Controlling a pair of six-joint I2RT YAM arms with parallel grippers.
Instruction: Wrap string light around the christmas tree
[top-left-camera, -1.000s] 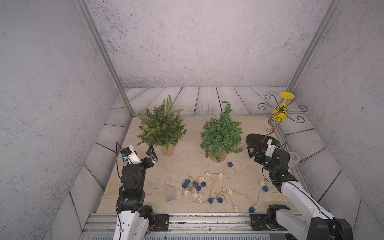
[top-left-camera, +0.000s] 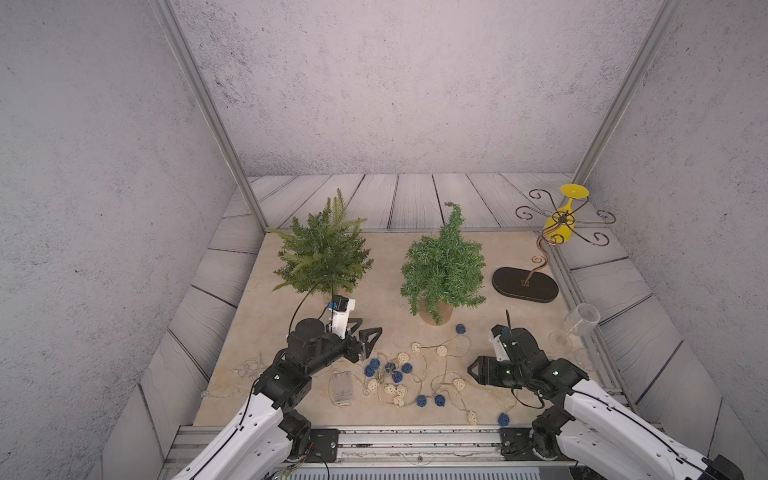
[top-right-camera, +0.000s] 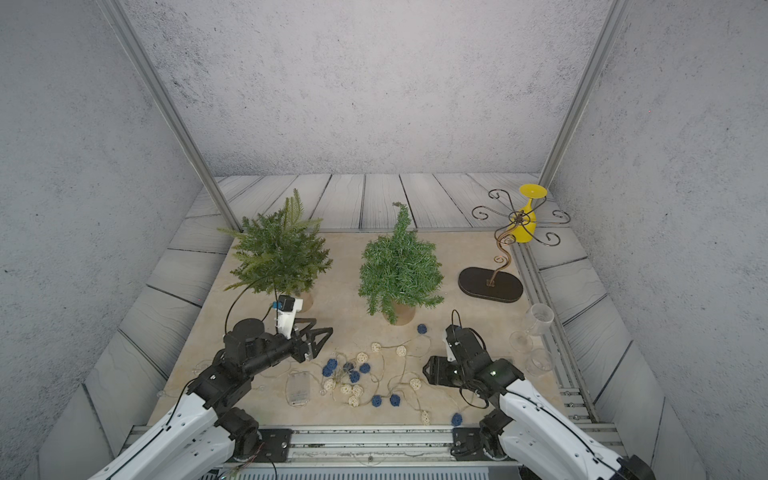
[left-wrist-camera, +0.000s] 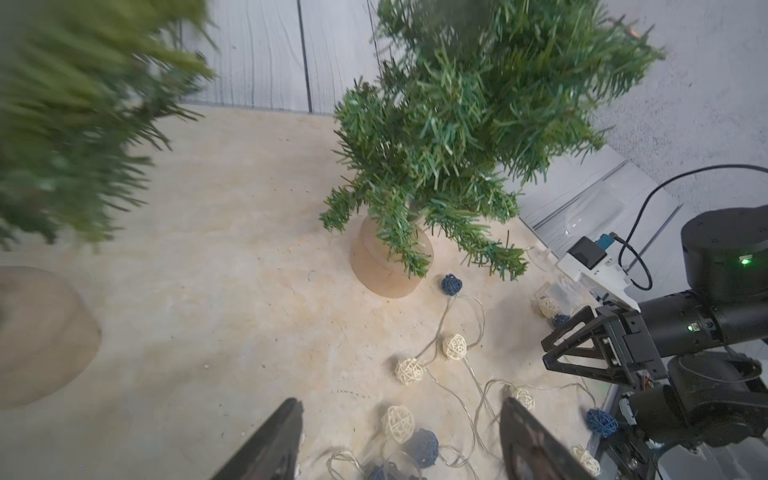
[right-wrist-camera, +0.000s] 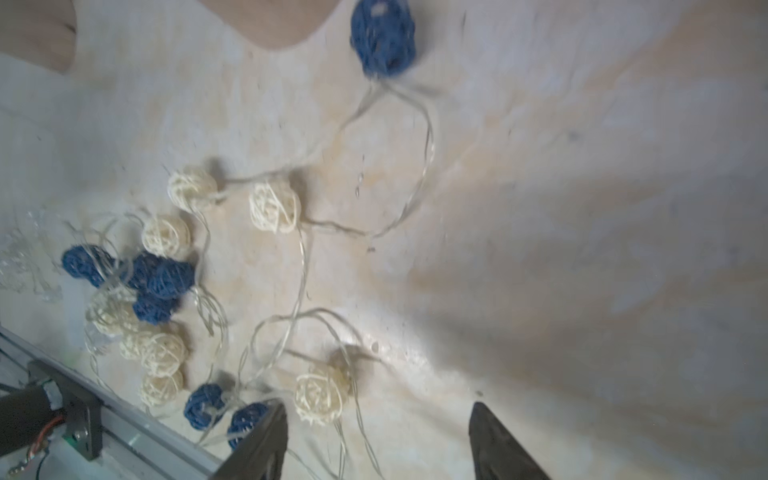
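Two small artificial trees stand on beige board: a dense one (top-left-camera: 442, 264) in the centre, a spikier one (top-left-camera: 322, 244) at the left. A string light (top-left-camera: 397, 376) of blue and cream woven balls lies loosely on the board in front of them, with a clear box (top-left-camera: 341, 389) at its left. My left gripper (top-left-camera: 369, 338) hangs open above the left part of the string, below the trees in view. My right gripper is open over the string's right part, its fingers (right-wrist-camera: 500, 440) apart. Nothing shows held in either.
A black-based metal stand (top-left-camera: 504, 281) occupies the back right, with a yellow object (top-left-camera: 574, 190) behind it. Clear cups (top-right-camera: 541, 313) sit at the right edge. A metal rail (top-left-camera: 416, 440) runs along the front. Bare board lies between the trees.
My left gripper has swung right toward the string and centre. My right gripper has moved toward the front and left, over the string. The trees and string appear unmoved.
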